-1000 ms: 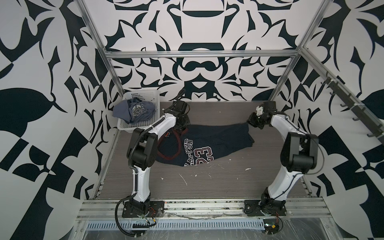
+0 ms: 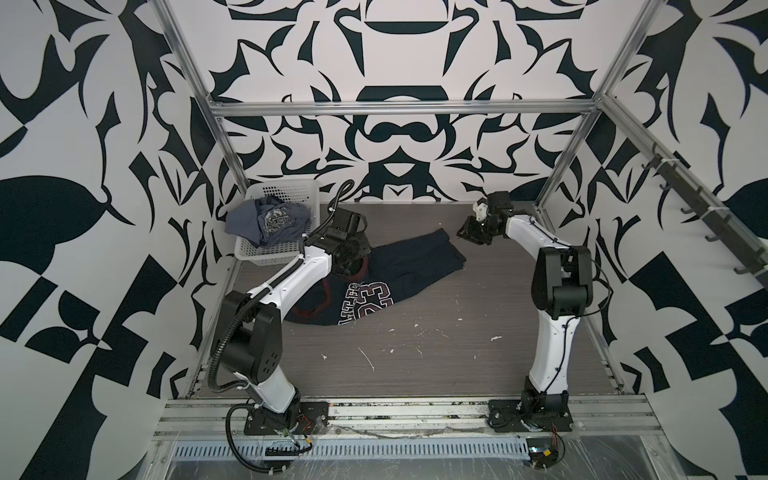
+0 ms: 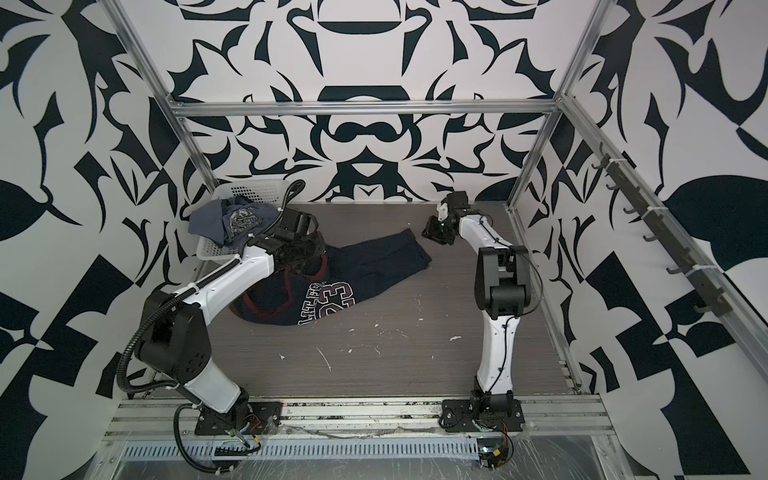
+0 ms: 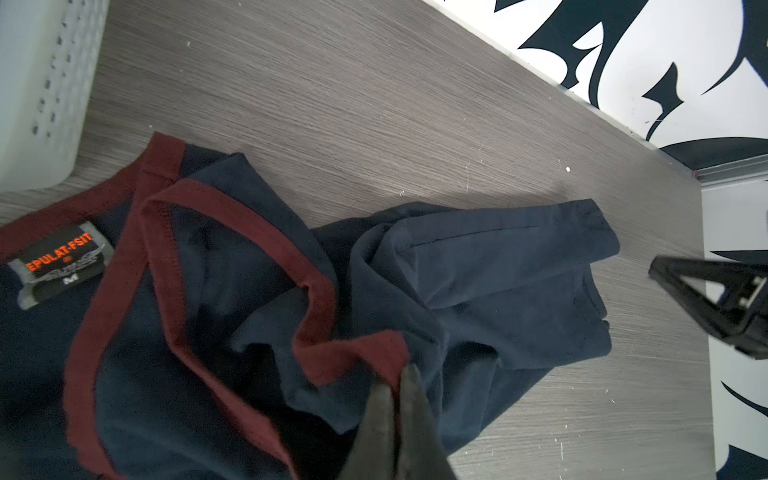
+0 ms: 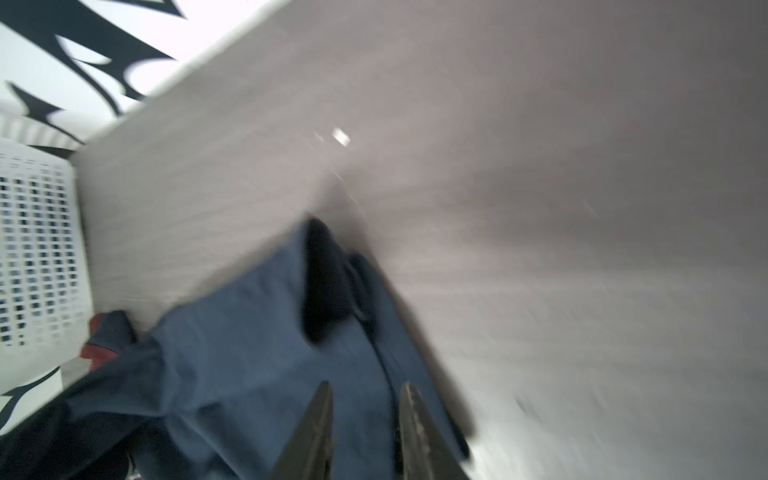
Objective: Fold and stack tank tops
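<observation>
A navy tank top (image 2: 416, 260) with red trim and a white-outlined "23" print lies stretched and bunched across the table. In the left wrist view my left gripper is shut on its red trim near the middle of the bunched fabric. My right gripper (image 2: 472, 232) is just beyond the garment's far right end, its fingers (image 5: 320, 420) parted and nothing visible held between them; the right wrist view is blurred.
A white perforated basket (image 2: 250, 252) holding blue-grey clothing (image 2: 256, 224) stands at the back left. The wooden table (image 2: 416, 360) is bare at the front and right. Patterned walls enclose it.
The tank top has shifted left, its right end now angled toward the back. Both grippers have moved left, the left one also slightly forward.
</observation>
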